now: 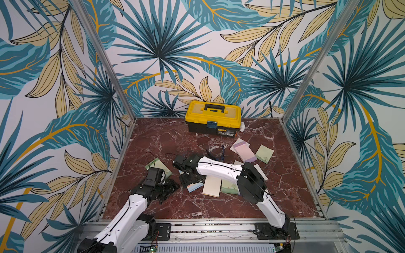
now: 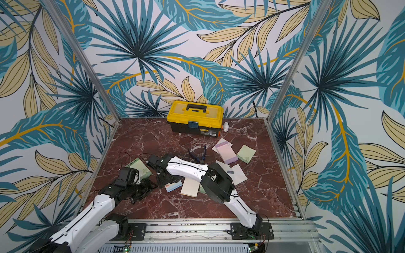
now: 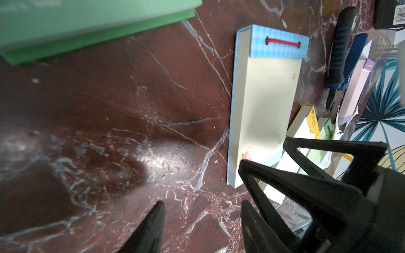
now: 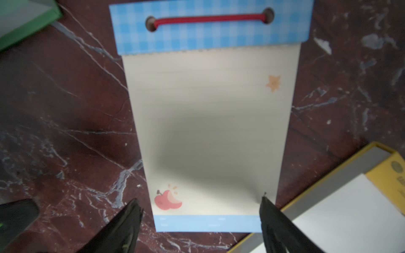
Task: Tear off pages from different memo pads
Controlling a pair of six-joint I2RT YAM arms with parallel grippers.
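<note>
A blue gingham-topped memo pad [image 4: 211, 126] with red cord lies flat on the marble table. My right gripper hangs open directly over it, fingers at its lower corners, nothing between them; in the left wrist view its black fingers reach over the pad's near end. My left gripper is low over bare table just left of that pad, its fingers apart with nothing between them. A green pad [image 3: 92, 16] lies at the upper left in the left wrist view, and a yellow-edged pad beside the blue one.
A yellow toolbox [image 1: 213, 113] stands at the back. Pliers [image 3: 339, 54] lie behind the blue pad. Several pads and loose sheets lie on the right, among them a pink pad [image 1: 244, 151]. The table is clear at far left and front.
</note>
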